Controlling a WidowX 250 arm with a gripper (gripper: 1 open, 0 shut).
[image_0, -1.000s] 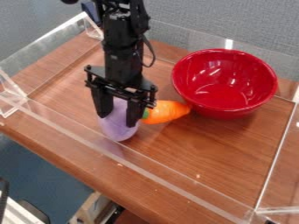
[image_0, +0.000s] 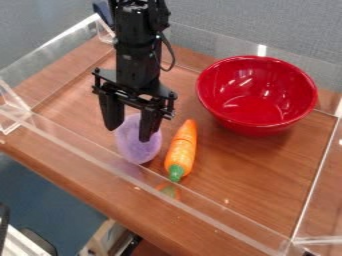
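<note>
My black gripper (image_0: 131, 118) hangs over a purple object (image_0: 138, 144), probably a toy eggplant, on the wooden table, with its fingers spread apart above it. The purple object's upper part is partly hidden behind the fingers. To its right an orange toy carrot (image_0: 182, 147) lies with its green tip toward the front.
A red bowl (image_0: 255, 92) stands at the back right. Clear low walls border the wooden table (image_0: 254, 188), which has free room at the front right and back left.
Since a second ago the carrot has shifted left and forward and turned from sideways to pointing toward the front. My gripper has shifted slightly up and left.
</note>
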